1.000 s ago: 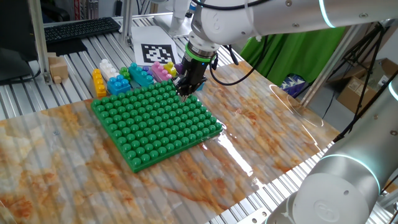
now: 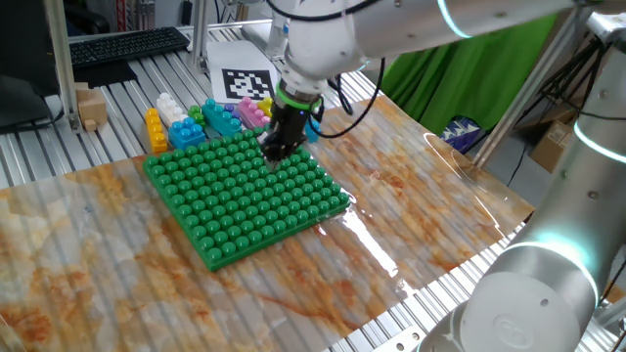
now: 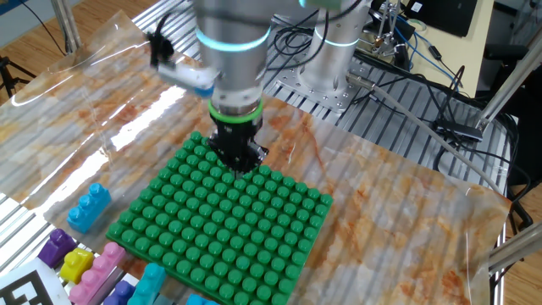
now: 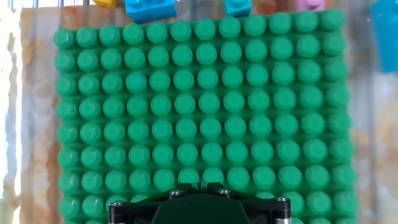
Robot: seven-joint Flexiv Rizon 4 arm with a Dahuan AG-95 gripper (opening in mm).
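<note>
A green studded baseplate lies flat on the marbled sheet, its studs bare. Above it hangs my gripper, pointing down over the plate. In exterior view 2 the gripper appears over the plate's edge nearer the robot base. From the wrist view, the gripper is shut, its fingertips together and nothing showing between them. Behind the plate stands a row of toy bricks, among them a yellow one, a blue one and a pink one. A lone blue brick sits off the plate's side.
A purple brick and a small yellow brick stand near the printed marker sheet. Wooden blocks and a keyboard are at the back left. The marbled sheet is clear left and in front of the plate.
My arm has swung left in exterior view 1, taking the gripper from the plate's far right edge a little inward over its studs. The plate and bricks have not moved.
</note>
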